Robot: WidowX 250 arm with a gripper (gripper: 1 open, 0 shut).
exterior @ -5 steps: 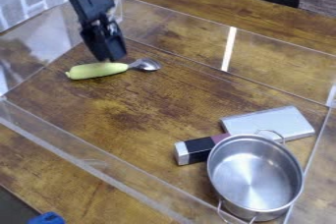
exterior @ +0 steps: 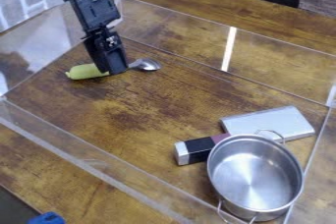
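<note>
My gripper (exterior: 108, 65) hangs low at the upper left, over a pale green spoon handle (exterior: 82, 72) whose silver bowl (exterior: 147, 65) shows just right of it. The fingers come down at the right end of the handle, next to the bowl, and partly hide it; they are open.
A steel pot (exterior: 254, 174) stands at the lower right, beside a silver slab (exterior: 269, 122) and a black-and-pink block (exterior: 197, 149). A blue object (exterior: 46, 218) sits at the bottom left. Clear panels edge the wooden table (exterior: 144, 120), whose middle is free.
My gripper has moved down onto the green handle, covering more of it. The other objects have stayed in place.
</note>
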